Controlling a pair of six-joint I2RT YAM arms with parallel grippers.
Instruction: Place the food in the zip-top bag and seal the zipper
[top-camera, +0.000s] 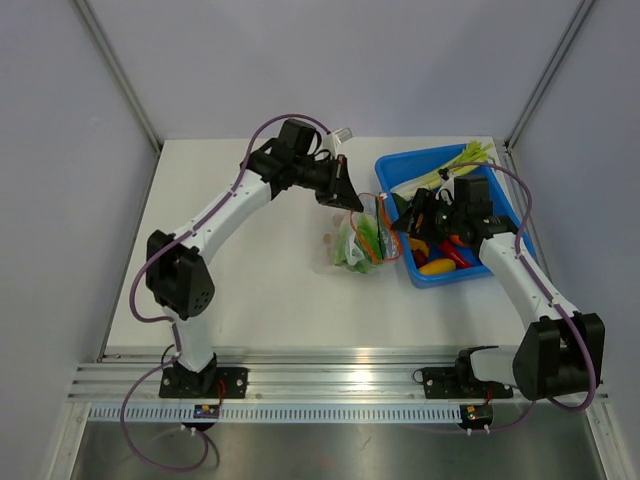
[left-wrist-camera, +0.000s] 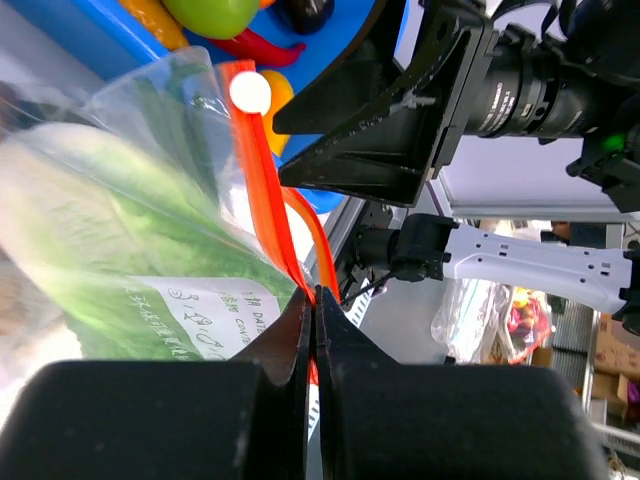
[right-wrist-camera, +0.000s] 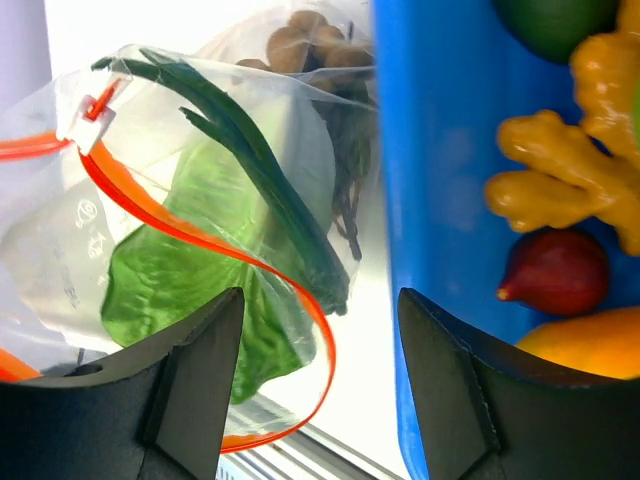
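Observation:
The clear zip top bag (top-camera: 350, 245) lies left of the blue bin, with leafy greens (right-wrist-camera: 185, 250), dark green stalks (right-wrist-camera: 255, 160) and round brown pieces (right-wrist-camera: 290, 45) inside. Its orange zipper (right-wrist-camera: 165, 215) curves around a mouth that gapes on the bin's side. A white slider (right-wrist-camera: 88, 125) sits on the zipper. My left gripper is shut on the orange zipper edge at its fingertips. Close to the mouth's right side, my right gripper stands open; nothing shows between its fingers, only the zipper loop and bin wall beyond.
The blue bin (top-camera: 400, 165) holds celery (top-camera: 470, 155), ginger (right-wrist-camera: 570, 170), a small dark red onion-like item (right-wrist-camera: 555, 270), a red pepper (top-camera: 455, 255) and a yellow-orange item (top-camera: 437, 267). Its wall stands against the bag's right side. The table's left half is clear.

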